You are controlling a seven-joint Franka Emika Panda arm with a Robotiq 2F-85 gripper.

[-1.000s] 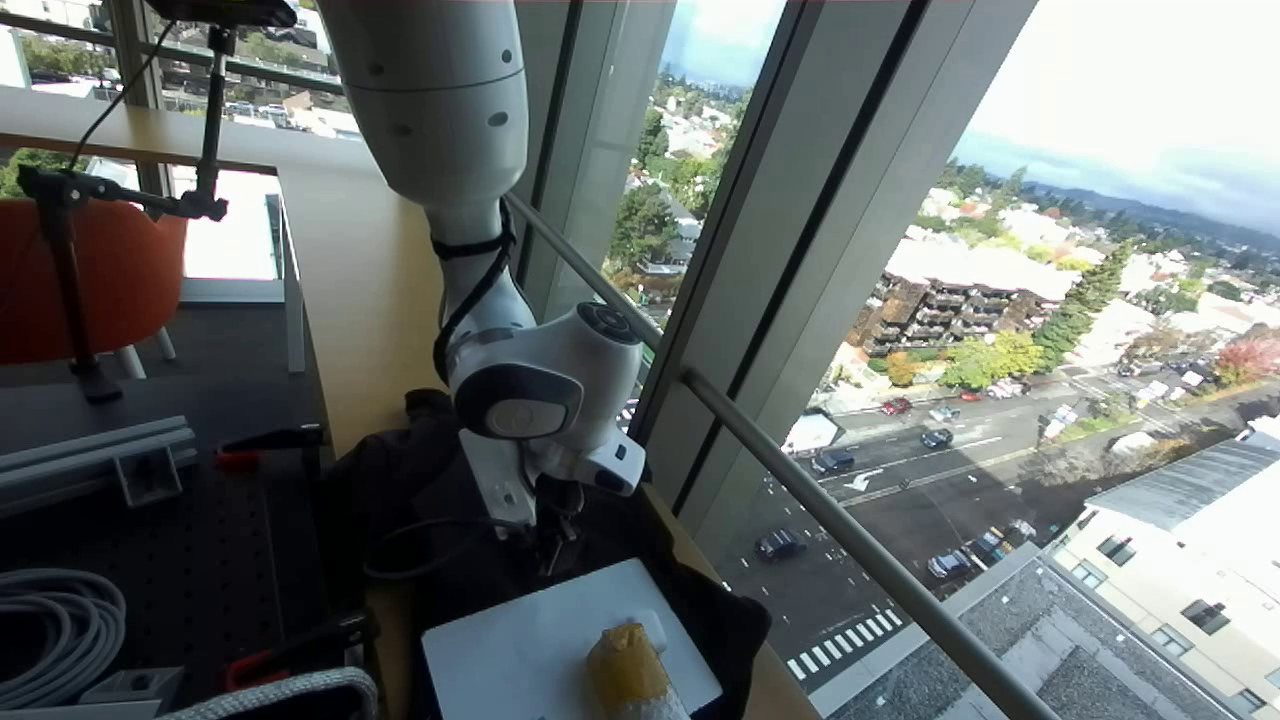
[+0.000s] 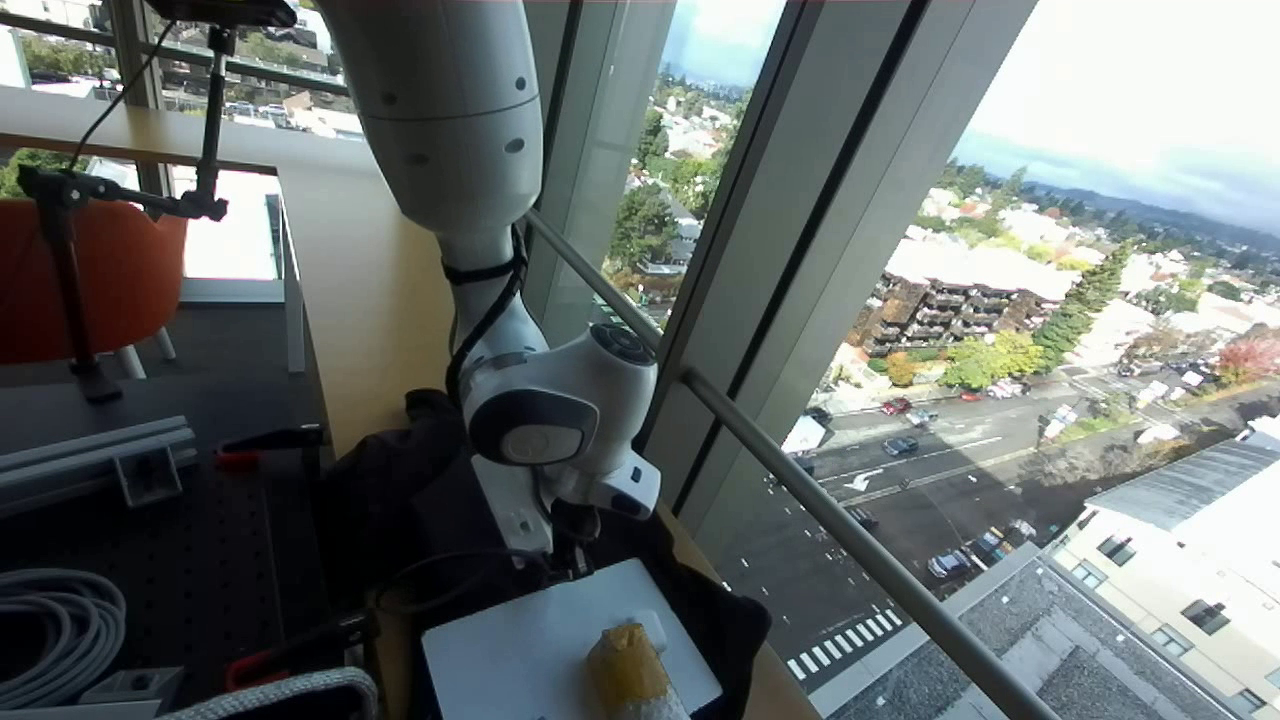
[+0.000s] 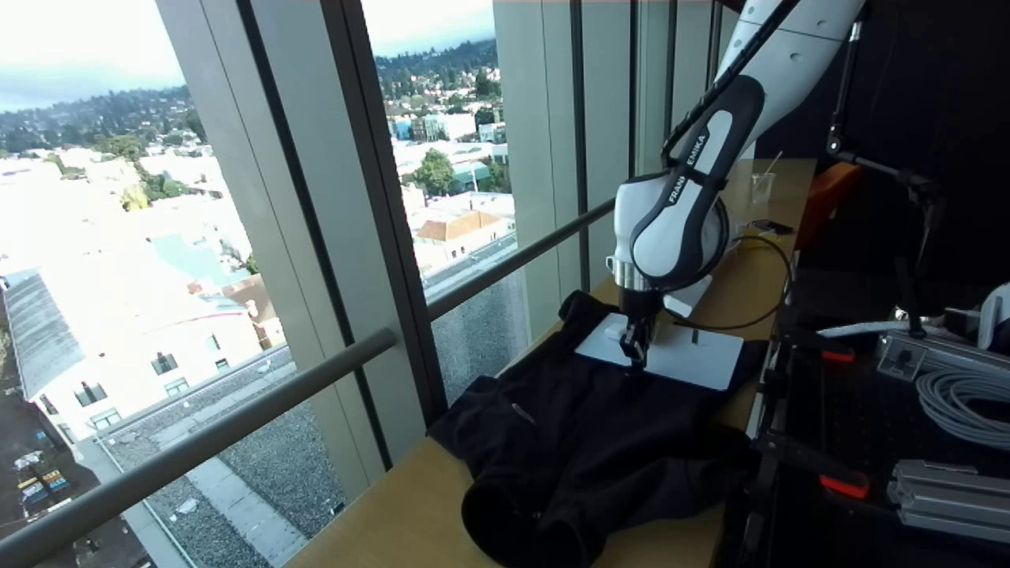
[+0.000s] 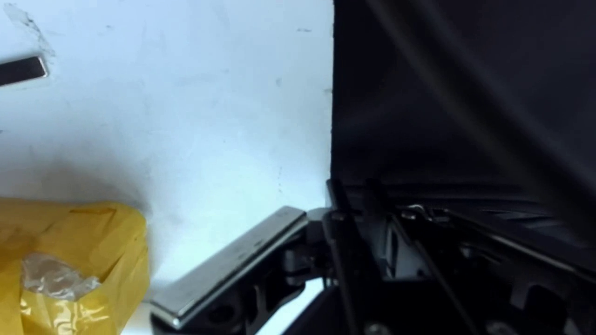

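Yellow packaging with a clear, shiny patch [image 4: 120,240] rests on a white board [image 4: 234,111]; the same yellow package [image 2: 626,666] is near the bottom of exterior view 1. Black cloth [image 3: 606,445] spreads around and under the board [image 3: 696,355]. At the board's edge, my gripper points down with its fingertips close together and a narrow gap between them. Nothing clear shows in that gap, though the dark background makes it hard to see. The gripper [image 3: 636,364] stands low, apart from the yellow package. Whether its tips touch the board or cloth is unclear.
A small dark bar [image 4: 22,70] lies on the board. Along the window runs a metal rail [image 3: 511,260]. Coiled cable [image 2: 54,636], metal profiles [image 2: 84,462] and red-and-black clamps [image 3: 843,483] occupy the other side. Much of the board is bare.
My arm and gripper have shifted slightly right and down in exterior view 1, from over the black cloth to the board's far edge. Package and board have stayed put.
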